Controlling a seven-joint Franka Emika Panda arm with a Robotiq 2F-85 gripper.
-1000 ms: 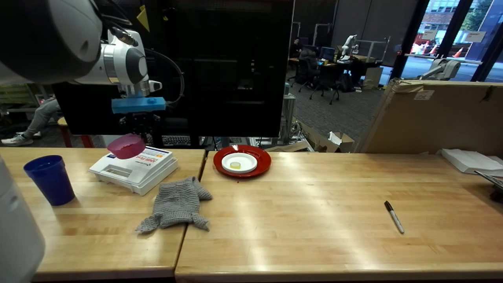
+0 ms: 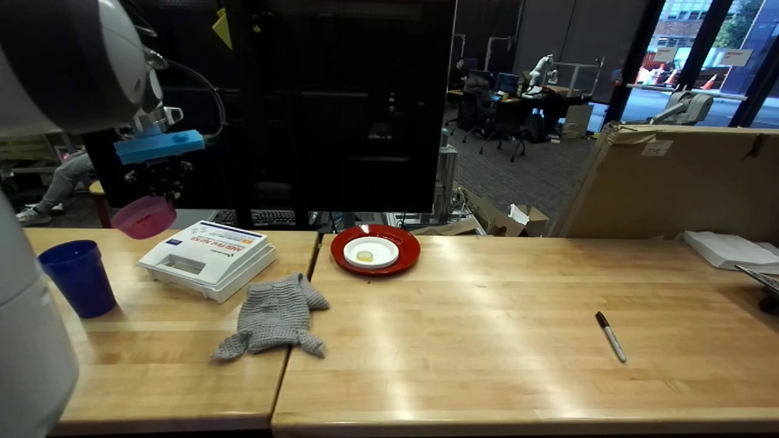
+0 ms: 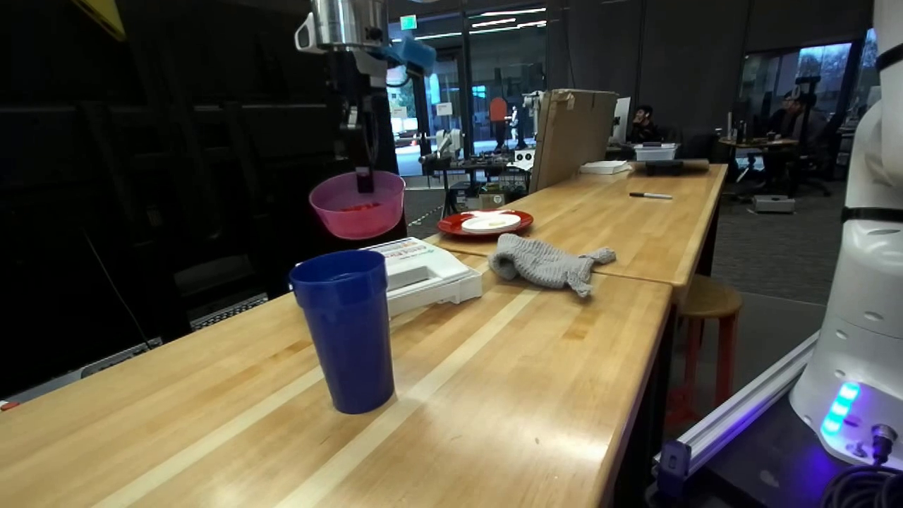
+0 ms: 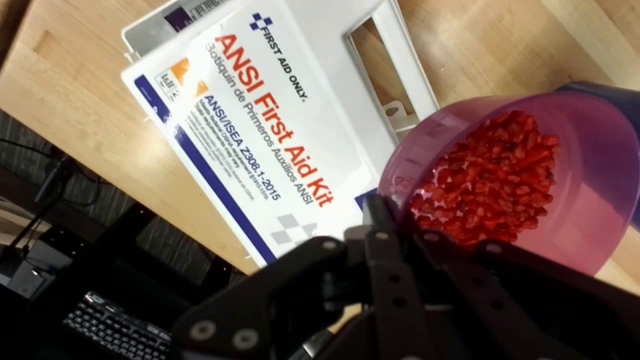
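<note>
A pink translucent bowl [image 3: 359,216] hangs in the air, with my gripper [image 3: 365,179] shut on its rim. Small red pieces [image 4: 489,180] lie in the bowl, as the wrist view shows. On the table stands an upright blue cup [image 3: 344,339]; exterior view 2 has the bowl above and behind it. Most of the cup is hidden behind the bowl in the wrist view, where just a dark blue part shows. Below the bowl and to one side, the white first aid kit [image 4: 258,120] lies flat.
A grey knitted cloth [image 2: 275,317] lies in front of the kit. Farther right sits a red plate [image 2: 411,255] bearing a small white plate [image 2: 372,261]. A marker [image 2: 611,337] rests on the right table, which is otherwise largely clear.
Still held, the bowl has moved left in exterior view 1, from over the kit to between the kit and the blue cup, and slightly higher. The things on the table stay put.
</note>
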